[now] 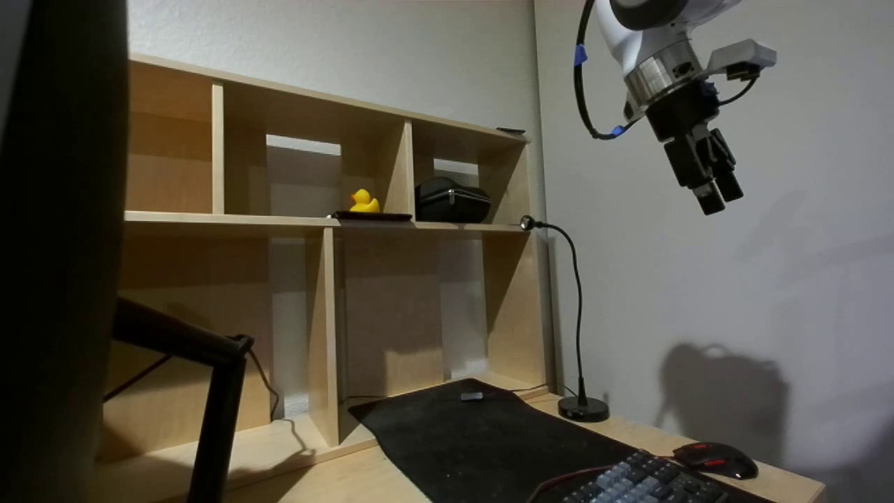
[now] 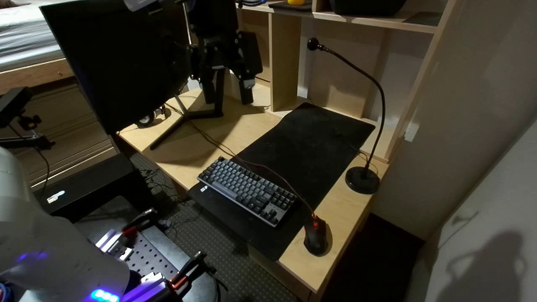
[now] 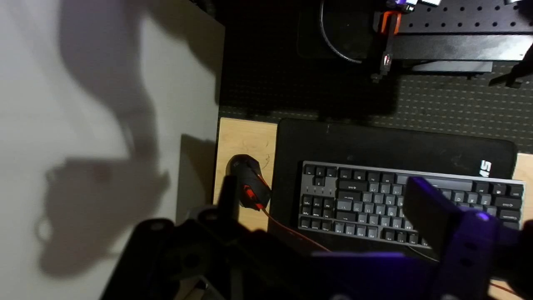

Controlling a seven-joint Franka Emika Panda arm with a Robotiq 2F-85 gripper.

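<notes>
High above the desk, my gripper (image 2: 227, 95) hangs pointing downward with its two black fingers apart. Nothing shows between them in exterior view 2. The wrist view also has the fingers (image 3: 428, 215) spread wide, with the desk far below. Beneath the gripper lie a grey-and-black keyboard (image 3: 362, 200) and a black-and-red mouse (image 3: 248, 181), both clear of it. A yellow rubber duck (image 1: 364, 202) sits on a dark flat object on the shelf, next to a black zipped case (image 1: 452, 201) in the compartment to its right.
A black gooseneck lamp (image 2: 362, 179) stands at the desk's right side. The black desk mat (image 2: 312, 146) is mostly bare behind the keyboard. A large dark monitor (image 2: 116, 60) stands on the left. The wooden shelf unit (image 1: 329, 335) rises at the back.
</notes>
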